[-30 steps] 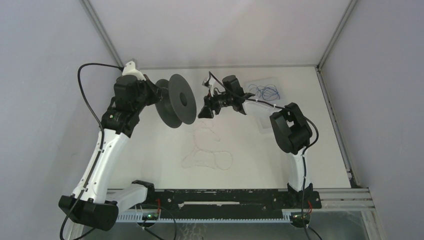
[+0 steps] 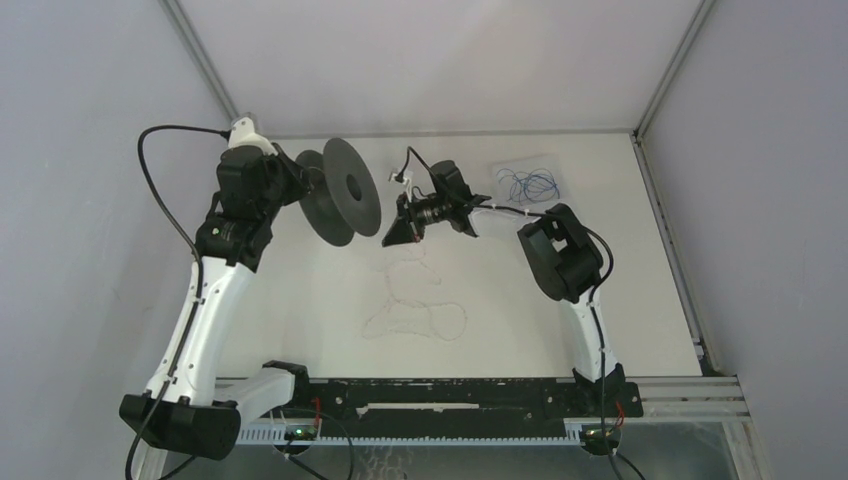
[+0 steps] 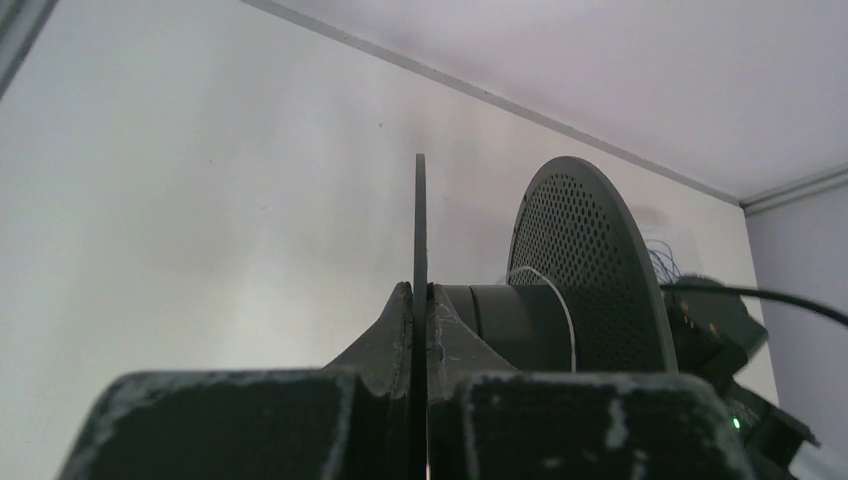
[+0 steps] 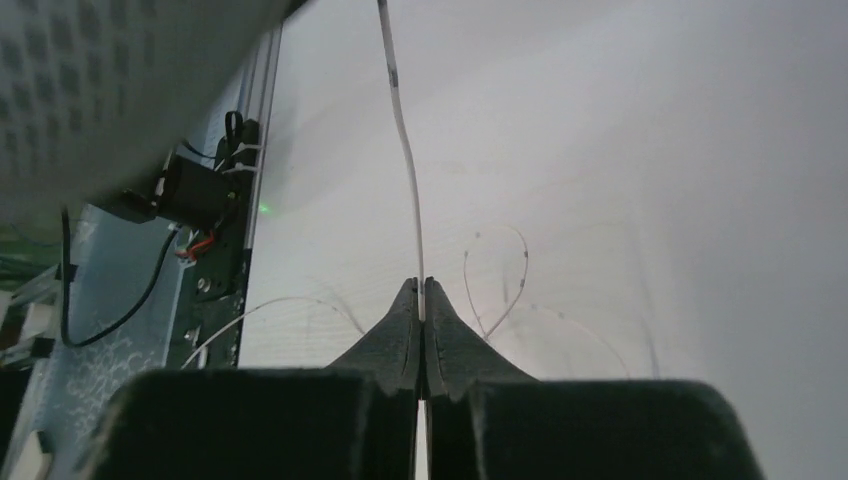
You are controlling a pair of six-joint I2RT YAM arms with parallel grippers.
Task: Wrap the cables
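Note:
A grey spool with perforated flanges hangs at my left gripper, whose fingers are shut on the edge of one flange. A thin white cable runs over the core beside one flange. My right gripper, below and right of the spool in the top view, is shut on the white cable, which runs taut upward from its fingertips toward the spool. The rest of the pale cable lies in loose loops on the table below.
A clear box with blue cables stands at the back right, behind my right arm. The white table is mostly clear. Frame rails and walls bound it at the sides and back.
My left gripper and the spool have shifted a little left and upward in the top view. My right arm has moved left as well, keeping just right of the spool.

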